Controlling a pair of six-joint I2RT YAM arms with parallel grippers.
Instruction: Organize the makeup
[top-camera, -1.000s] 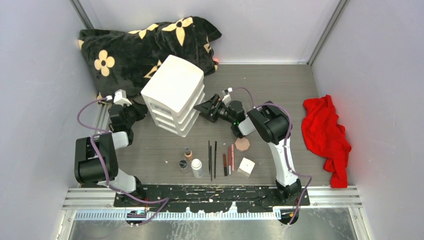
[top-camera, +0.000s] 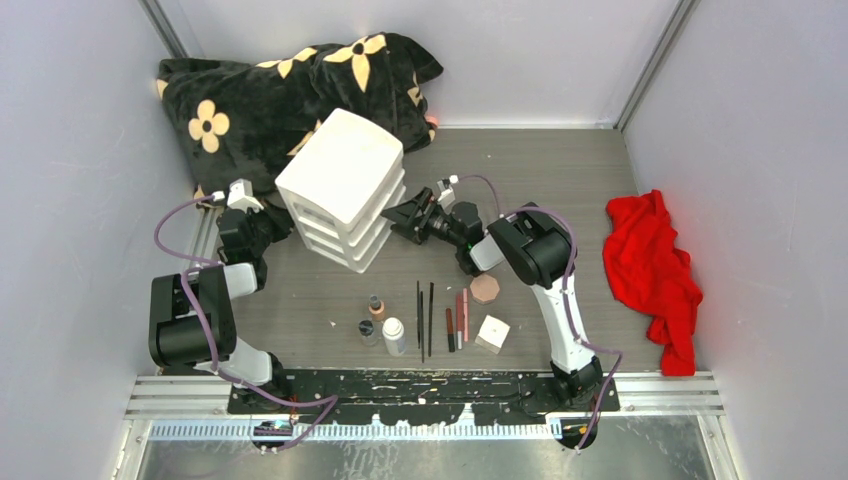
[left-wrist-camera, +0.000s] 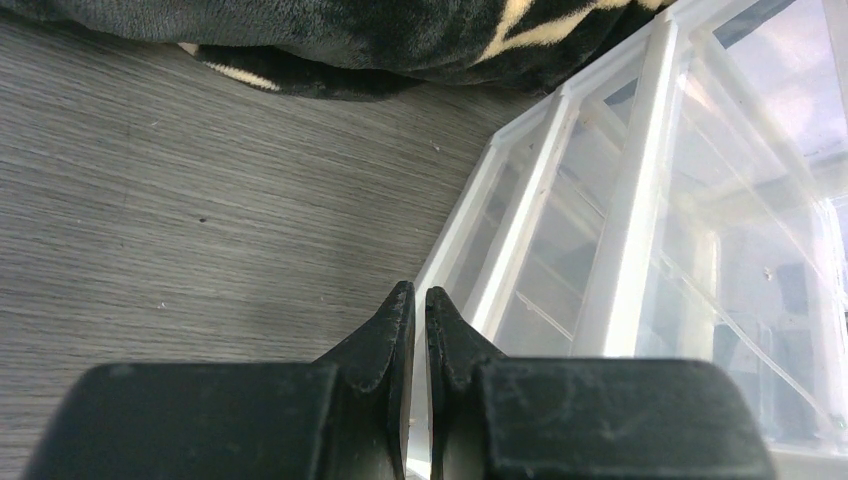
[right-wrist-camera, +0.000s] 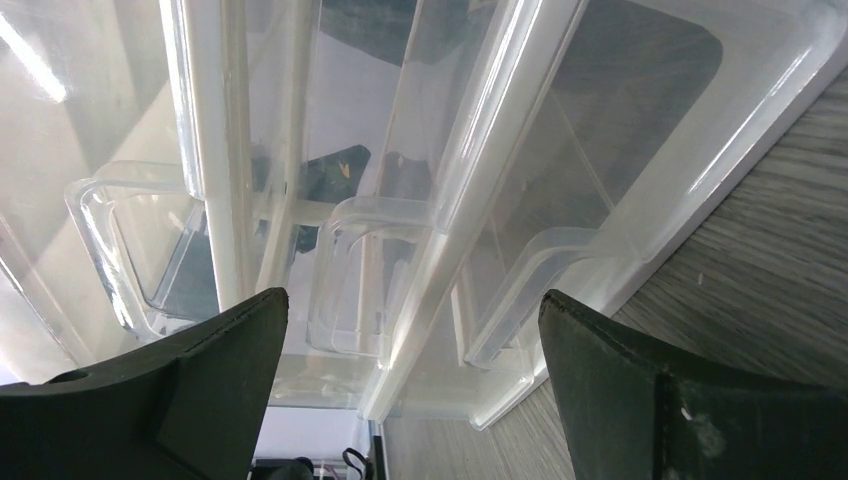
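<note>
A white, clear-fronted drawer organizer (top-camera: 340, 165) stands at a slant left of centre. My right gripper (top-camera: 398, 216) is at its right side, open, with drawer rims (right-wrist-camera: 450, 200) between and beyond its fingers in the right wrist view. My left gripper is by the organizer's left side, its fingertips nearly together with only a narrow gap. In front lie a foundation bottle (top-camera: 376, 310), a small jar (top-camera: 367, 334), a white bottle (top-camera: 395, 338), several dark pencils (top-camera: 430, 320) and reddish tubes (top-camera: 460, 320), a round compact (top-camera: 484, 290) and a square box (top-camera: 492, 333).
A dark flower-patterned blanket (top-camera: 250, 110) lies along the back left. A red cloth (top-camera: 650, 270) lies at the far right. Bare table (top-camera: 570, 160) shows at the back right and at the front left.
The organizer has shifted slightly left, and my right gripper has moved left along with it. The left arm and the cosmetics look unchanged.
</note>
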